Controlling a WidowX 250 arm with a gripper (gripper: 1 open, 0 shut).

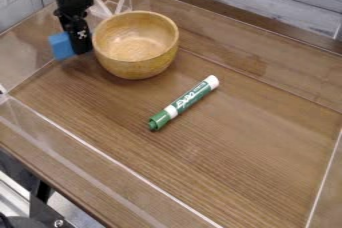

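Note:
The black gripper [75, 34] is at the upper left, reaching down onto a blue object [62, 45] and appearing shut on it; its fingertips are small and partly hard to make out. The blue object sits just left of a large tan bowl [135, 40]. A green and white tube [183, 102] lies diagonally near the middle of the wooden table [227, 162].
The right and lower parts of the table are clear. The table's left edge and a pale strip along it run across the lower left, well away from the gripper. A whitish thing stands behind the bowl.

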